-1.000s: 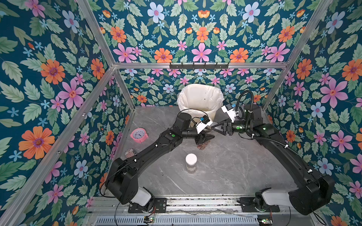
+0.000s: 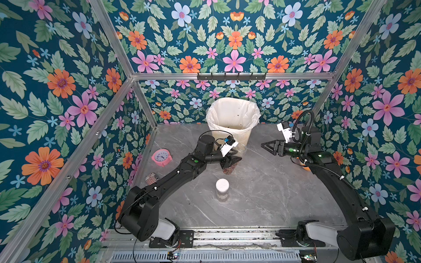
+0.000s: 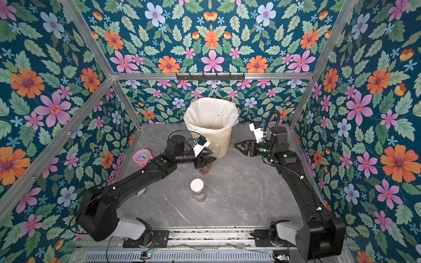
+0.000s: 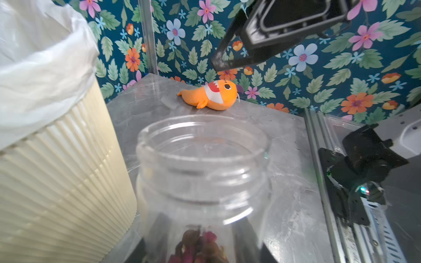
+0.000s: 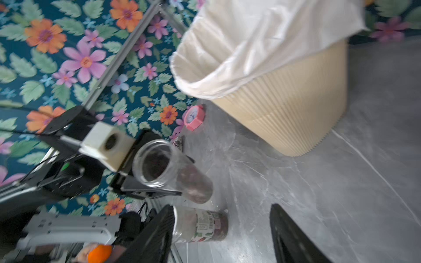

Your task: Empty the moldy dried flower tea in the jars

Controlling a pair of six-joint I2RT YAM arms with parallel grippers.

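Note:
A clear open jar (image 4: 202, 175) with dried reddish flowers in its bottom is held upright in my left gripper (image 2: 230, 160), in front of the bin. My right gripper (image 2: 268, 147) is to the right of it, apart; whether it holds something small, such as a lid, is hard to tell. A second jar with a white lid (image 2: 222, 189) stands on the table nearer the front. The bin (image 3: 210, 135) with a white liner stands at the back centre.
A pink clock (image 2: 161, 157) and a striped item (image 2: 151, 178) lie at the left. An orange plush shark (image 4: 210, 96) sits at the right, partly behind the right arm. The right front of the table is clear.
The two grippers have moved apart: the left one with the jar slightly leftward, the right one rightward, away from the jar's top.

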